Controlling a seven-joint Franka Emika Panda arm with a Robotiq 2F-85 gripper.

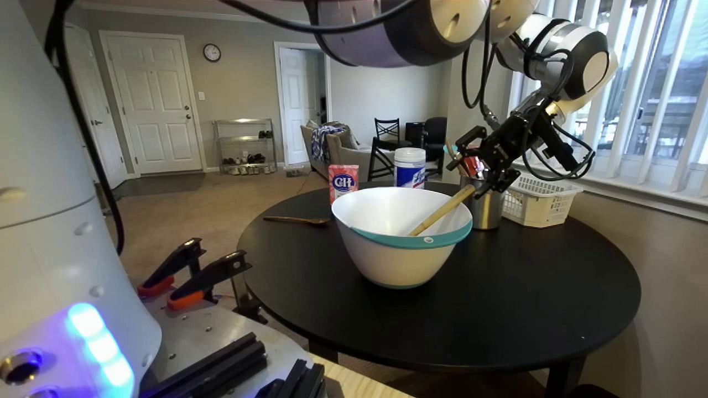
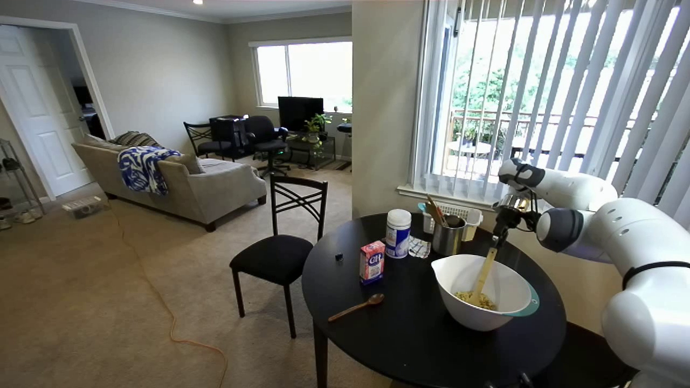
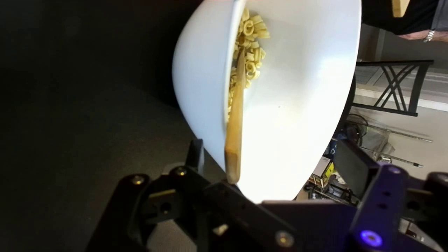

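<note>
A white mixing bowl [image 1: 378, 252] with a teal rim section stands on the round black table [image 1: 531, 312]. Small ring-shaped pasta [image 3: 252, 63] lies at its bottom. A wooden spatula [image 2: 484, 275] leans in the bowl, its handle over the rim. My gripper [image 1: 468, 177] hangs at the handle's upper end, tilted down toward the bowl. In the wrist view its fingers [image 3: 195, 153] are wide apart, and the spatula's handle end [image 3: 233, 161] shows between them, nearer the left finger. No grip on the handle is visible.
Behind the bowl stand a pink sugar box [image 2: 372, 262], a white-and-blue canister [image 2: 398, 233], a metal utensil holder [image 2: 449, 236] and a white basket [image 1: 541, 199]. A wooden spoon [image 2: 356, 307] lies beside the bowl. The table's near side is clear.
</note>
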